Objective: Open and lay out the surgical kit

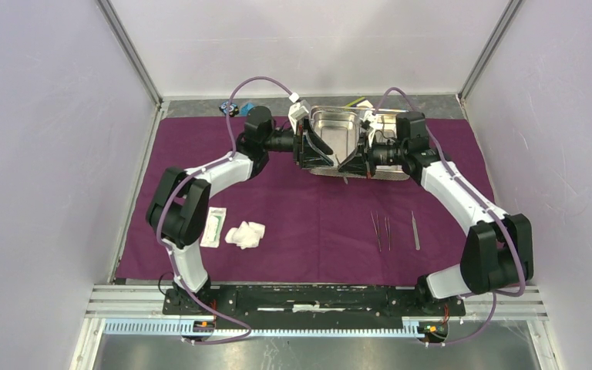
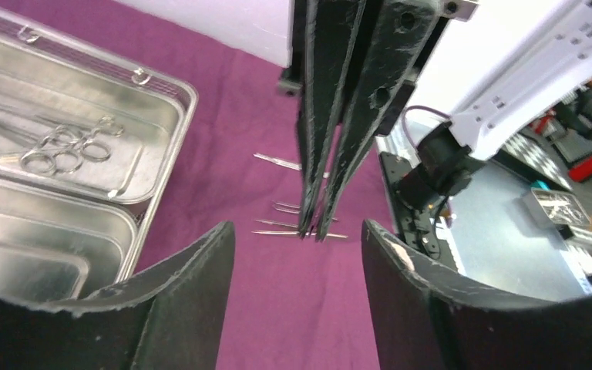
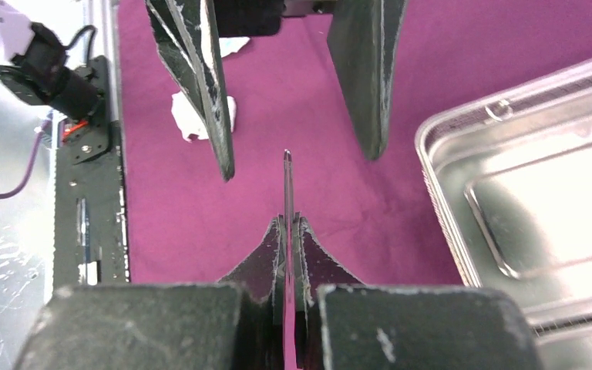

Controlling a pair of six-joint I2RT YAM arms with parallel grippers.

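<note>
A slim pair of metal tweezers (image 3: 288, 185) stands upright in the right wrist view, with my right gripper shut on it. Its thin lower part (image 1: 345, 180) shows beneath that gripper in the top view. My left gripper is spread wide, nothing between its fingers; it faces the right one from the left, a short gap apart. In the left wrist view the right gripper's paired fingers (image 2: 320, 154) hide most of the tweezers. Laid-out instruments rest on the purple cloth: two tweezers-like pieces (image 1: 376, 231) (image 1: 388, 233) and a scalpel-like handle (image 1: 415, 231).
Behind the grippers stands a metal tray (image 1: 324, 173); scissors-like tools (image 2: 65, 150) with ring handles lie inside. A white gauze heap (image 1: 245, 234) and a flat packet (image 1: 213, 227) are at front left. The cloth's front middle (image 1: 308, 231) is clear.
</note>
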